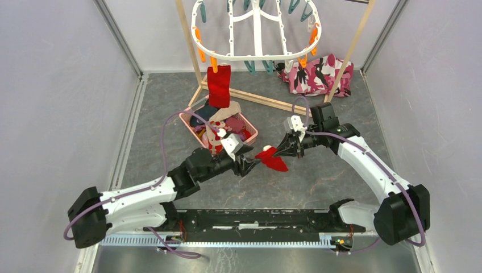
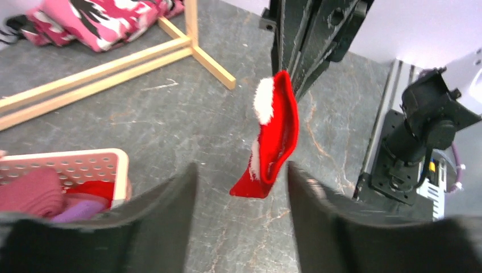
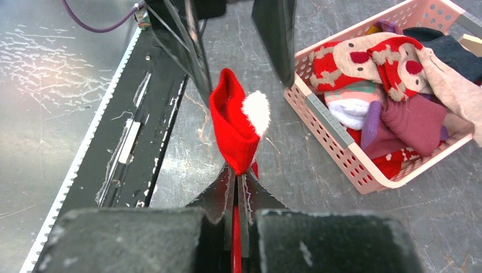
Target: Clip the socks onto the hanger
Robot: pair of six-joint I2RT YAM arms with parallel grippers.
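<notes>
A red sock (image 1: 274, 160) with a white fuzzy part (image 3: 257, 112) hangs from my right gripper, which is shut on it; red cloth shows between and below its fingers in the right wrist view. My left gripper is open just left of the sock, its fingers (image 2: 171, 211) apart with the sock (image 2: 277, 132) seen beyond the gap. The white hanger (image 1: 256, 57) at the top carries orange clips (image 1: 214, 63) and teal clips (image 1: 267, 67) along its rim. Another red sock (image 1: 219, 86) hangs at the hanger's front left.
A pink basket (image 1: 248, 122) with several socks stands on the floor behind my left arm. A wooden stand (image 1: 262, 100) crosses the floor at the back. A pink camouflage bag (image 1: 318, 77) lies at the back right. Open floor surrounds the two grippers.
</notes>
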